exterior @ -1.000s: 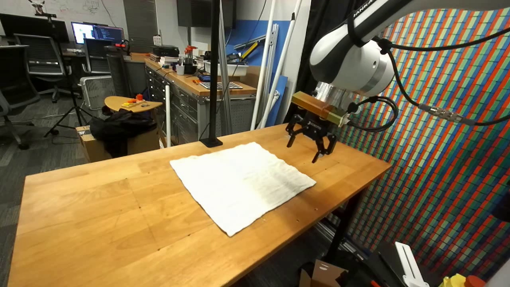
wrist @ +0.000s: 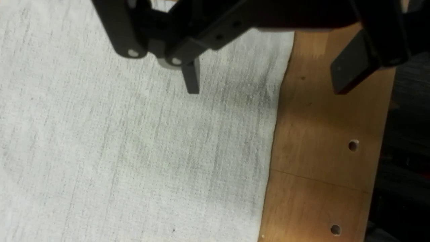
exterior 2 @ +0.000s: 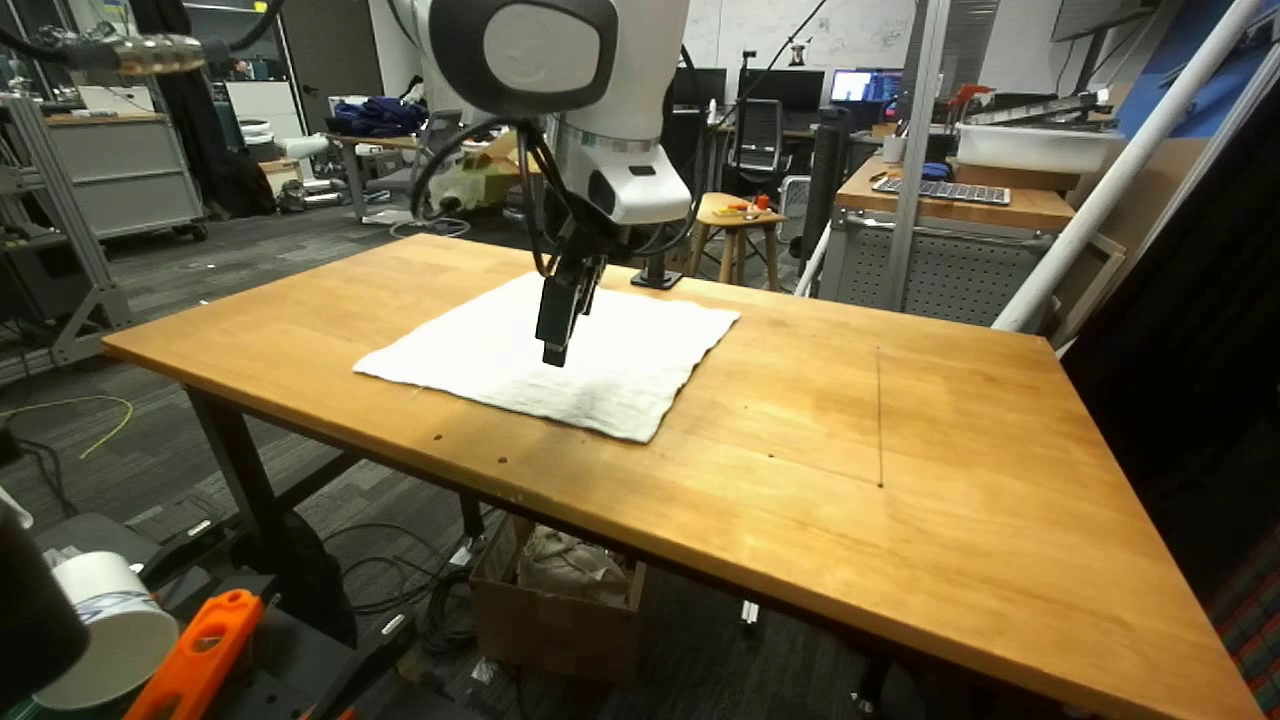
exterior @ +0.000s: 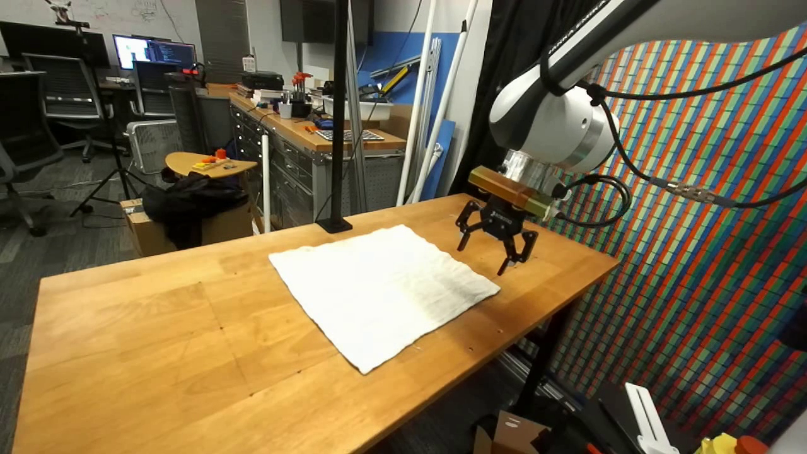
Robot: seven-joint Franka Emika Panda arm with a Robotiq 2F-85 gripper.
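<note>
A white cloth lies flat and spread out on the wooden table, faintly creased. My gripper is open above the table by the cloth's right side in exterior view 1, with nothing between its fingers. In exterior view 2 the gripper appears in front of the cloth, seen edge-on. Looking down from the wrist, the cloth's edge runs between the two fingertips of the gripper: one is over the cloth, the other over bare wood.
Bare wood of the table stretches wide on the left in exterior view 1. A black post stands at the table's back edge, close to the cloth. Small holes dot the wood near the table's edge in the wrist view.
The gripper has come down and slightly to the right in exterior view 1, nearer the table. It stays open, and the cloth lies as before.
</note>
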